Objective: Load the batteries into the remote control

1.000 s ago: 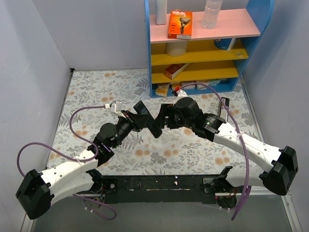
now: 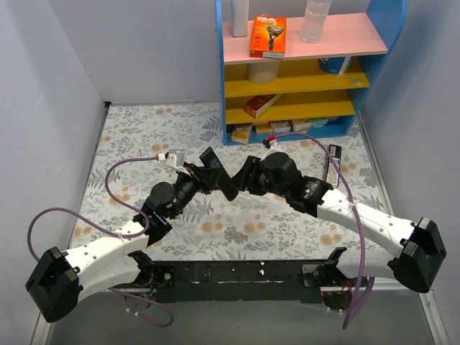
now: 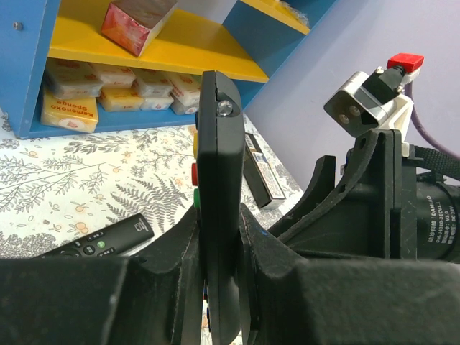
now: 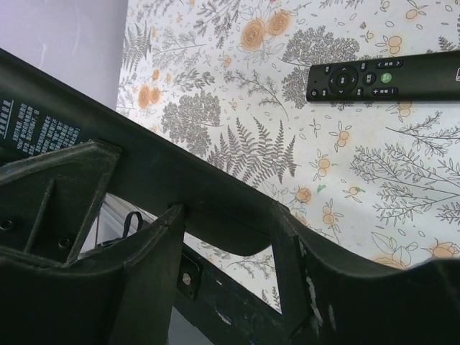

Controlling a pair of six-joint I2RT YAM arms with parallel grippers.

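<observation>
Held in the air over the table is a black remote control (image 2: pixel 228 188), tilted, with my left gripper shut around its middle. The left wrist view shows it edge-on, with coloured buttons along one side. Its back, with printed label, faces the right wrist view. My right gripper is part open at the remote's lower end, both fingertips at its back face. No batteries can be made out. A slim black box (image 2: pixel 333 165) with a pale, printed label lies at the table's right.
A second black remote (image 4: pixel 374 77) lies face up on the patterned table (image 2: pixel 251 241). Behind stands a blue-sided shelf (image 2: pixel 302 104) carrying boxes, packets and bottles. Both grippers are very close together around the held remote.
The right gripper has come slightly left, closer around the remote's lower end. The left arm and the remote have barely moved.
</observation>
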